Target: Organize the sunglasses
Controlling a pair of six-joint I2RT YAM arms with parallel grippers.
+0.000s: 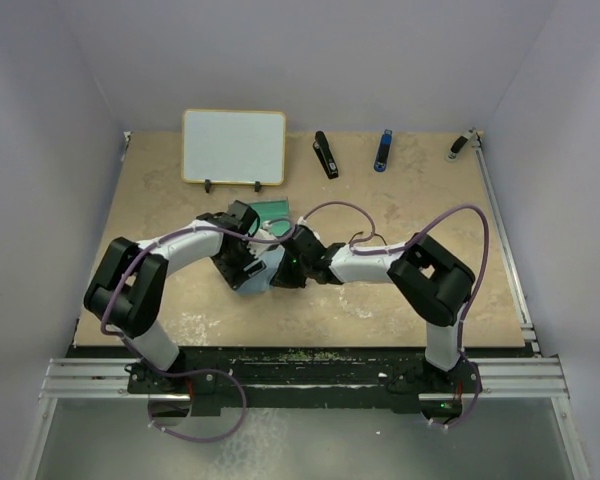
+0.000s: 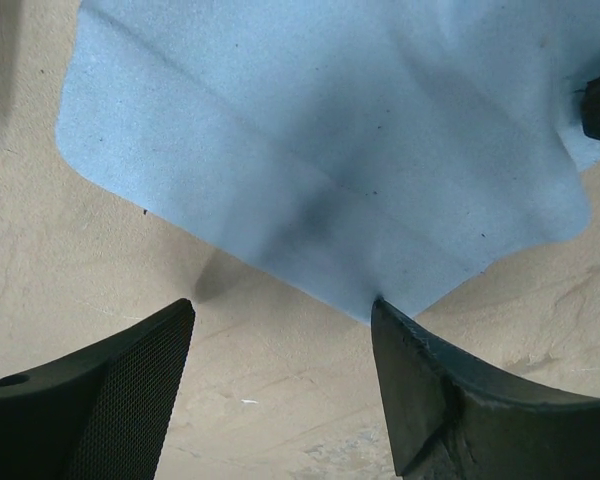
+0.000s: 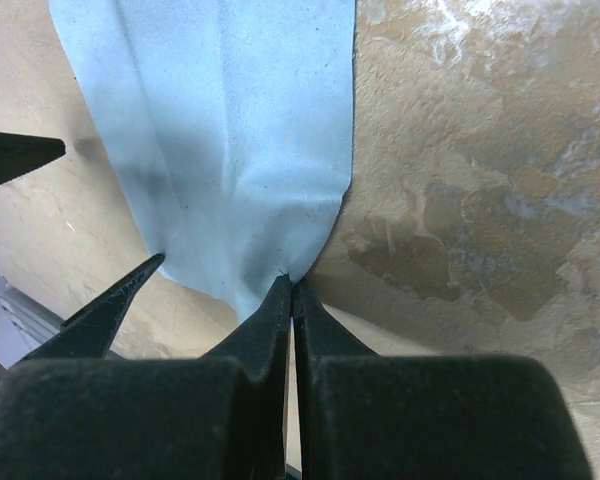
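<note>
A light blue cloth (image 1: 255, 282) lies on the beige table between my two grippers. My left gripper is open, its fingertips just beside the cloth's lower edge with nothing held between them. My right gripper is shut at the cloth's edge; the fingertips meet on a narrow bit of it, and whether they pinch it is hard to tell. No sunglasses can be made out in these views.
Behind the arms stand a green case (image 1: 275, 208) and a whiteboard (image 1: 233, 145). A black object (image 1: 325, 155) and a blue object (image 1: 383, 150) lie at the back. The right side of the table is mostly clear.
</note>
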